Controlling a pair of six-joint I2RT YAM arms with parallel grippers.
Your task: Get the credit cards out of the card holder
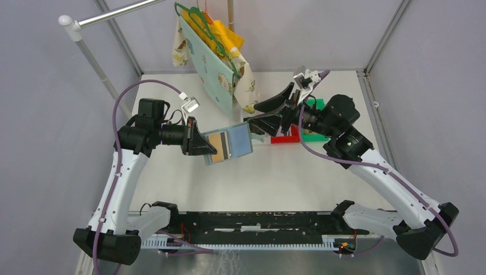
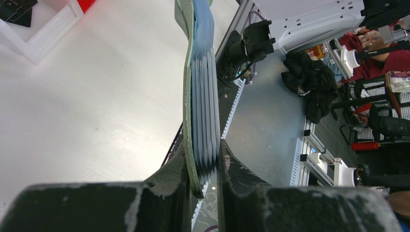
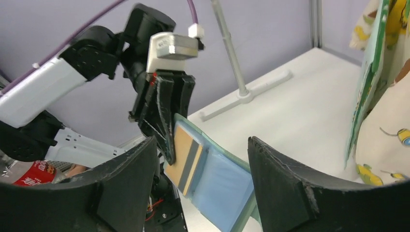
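Note:
A light blue card holder (image 1: 238,140) with a tan, dark-striped card showing is held by my left gripper (image 1: 207,148), shut on its left end. In the left wrist view the holder (image 2: 203,111) stands edge-on between the fingertips, its stack of clear sleeves visible. My right gripper (image 1: 258,117) hangs just right of and above the holder, fingers apart. In the right wrist view the holder (image 3: 217,188) lies between and beyond the open fingers, with nothing seen gripped by them.
Red (image 1: 283,139) and green (image 1: 315,137) bins and a white box (image 2: 53,36) sit behind the right arm. Cloths on hangers (image 1: 209,63) hang at the back. The front of the table is clear.

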